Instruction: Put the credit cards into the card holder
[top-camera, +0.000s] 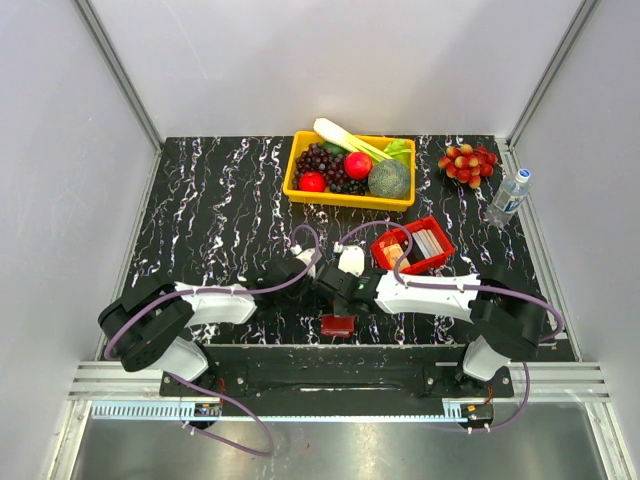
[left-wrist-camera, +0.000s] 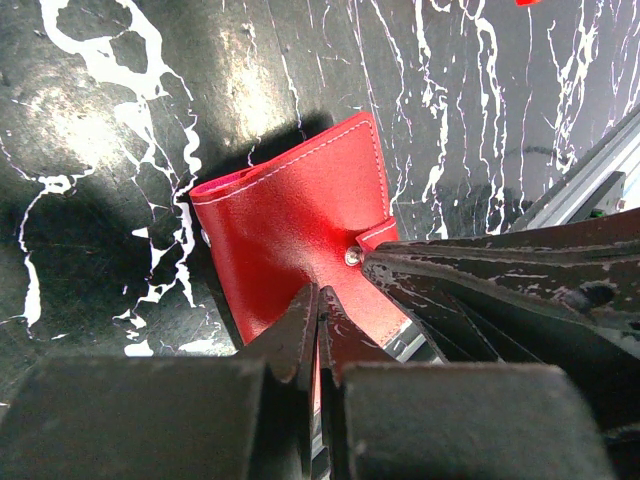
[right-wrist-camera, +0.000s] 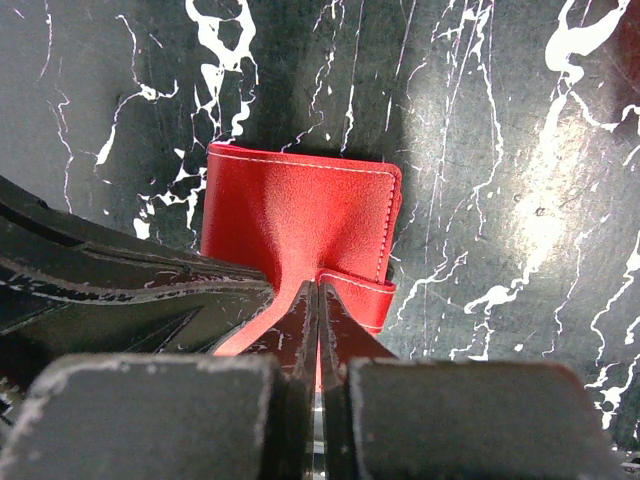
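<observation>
The red card holder (top-camera: 338, 326) lies folded on the dark tabletop near the front edge. In the right wrist view, a short strap crosses the holder's lower right edge, and the tips of my right gripper are shut over this strap with nothing visible between them. The strap's snap button (left-wrist-camera: 353, 256) shows in the left wrist view, right beside the tip of the right gripper. My left gripper is shut over the holder's red face, nothing visible between its fingers. No credit card shows outside the holder; its inside is hidden.
A red basket (top-camera: 449, 247) with pale and orange items stands behind the right arm. Farther back are a yellow crate (top-camera: 350, 200) of produce, a bunch of red fruit (top-camera: 467, 163) and a bottle (top-camera: 508, 199). Both arms crowd together above the holder; the table's left rear is clear.
</observation>
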